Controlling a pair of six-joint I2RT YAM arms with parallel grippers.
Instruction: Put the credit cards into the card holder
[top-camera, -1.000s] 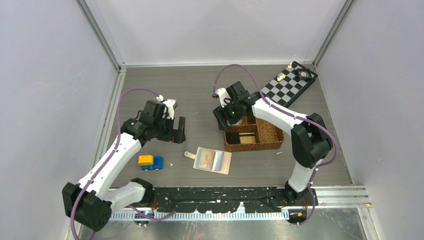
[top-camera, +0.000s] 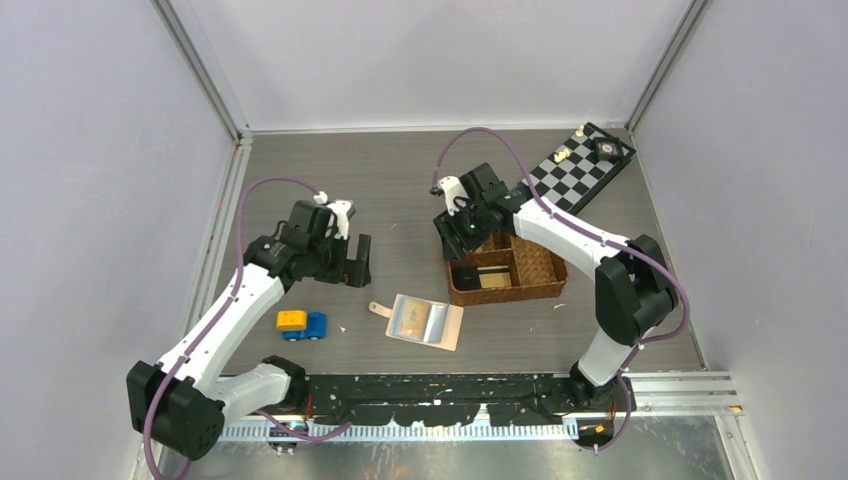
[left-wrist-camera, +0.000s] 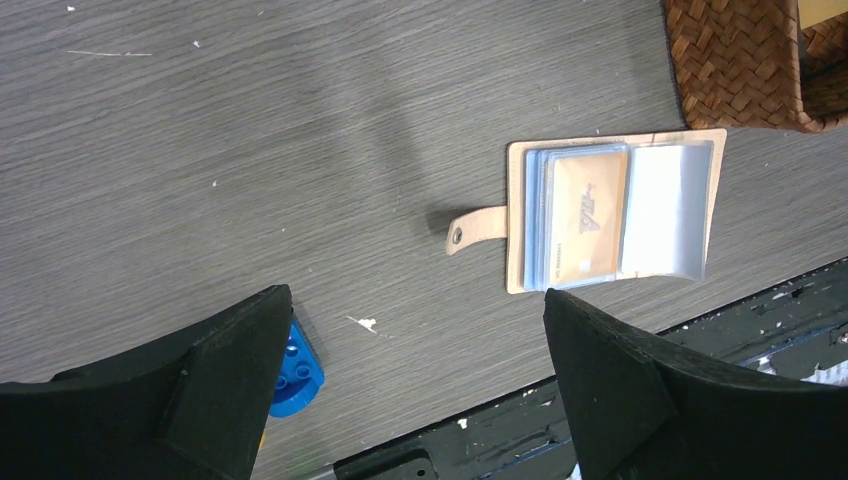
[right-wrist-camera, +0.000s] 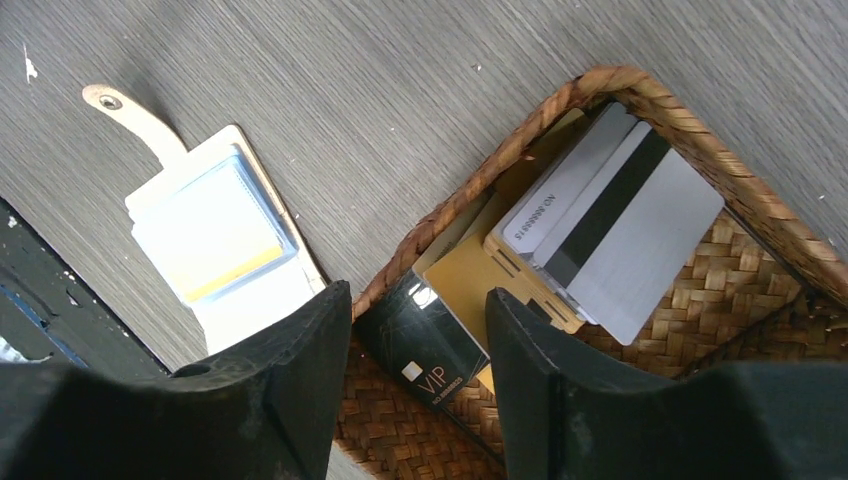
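An open card holder (top-camera: 424, 320) with clear sleeves lies on the table, left of the woven basket (top-camera: 510, 293). In the right wrist view the basket holds grey striped cards (right-wrist-camera: 650, 240), gold cards (right-wrist-camera: 470, 285) and a black VIP card (right-wrist-camera: 420, 340). My right gripper hovers over the basket, part open, with its fingertips at the black and gold cards; whether they touch is unclear. My left gripper (top-camera: 357, 260) stands open above the table, up and left of the holder, with nothing between its fingers.
A blue and yellow toy truck (top-camera: 312, 328) lies at the lower left. A checkered board (top-camera: 570, 175) with small pieces is at the back right. The table's middle around the holder is mostly clear, and the front edge is just below it.
My right arm has shifted slightly right over the basket. The left arm and the card holder have not moved.
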